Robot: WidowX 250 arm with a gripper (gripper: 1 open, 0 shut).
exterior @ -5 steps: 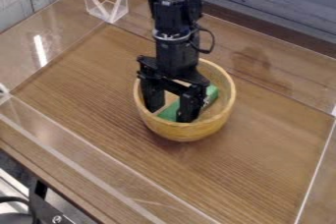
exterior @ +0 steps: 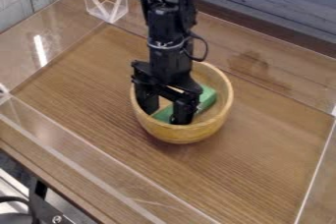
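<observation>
My black gripper (exterior: 168,98) reaches down from the top centre into a yellow bowl (exterior: 218,115) on the wooden table (exterior: 79,120). Its fingers stand open around the area of a green object (exterior: 198,98) lying in the bowl. The gripper partly hides the green object, and I cannot tell whether the fingers touch it.
A clear plastic container (exterior: 105,2) stands at the back left. Bare table lies to the left, right and front of the bowl. The table's edge runs along the lower left, with dark floor and cables beyond.
The gripper has shifted slightly left and down inside the bowl over the last second. The bowl has stayed almost in place.
</observation>
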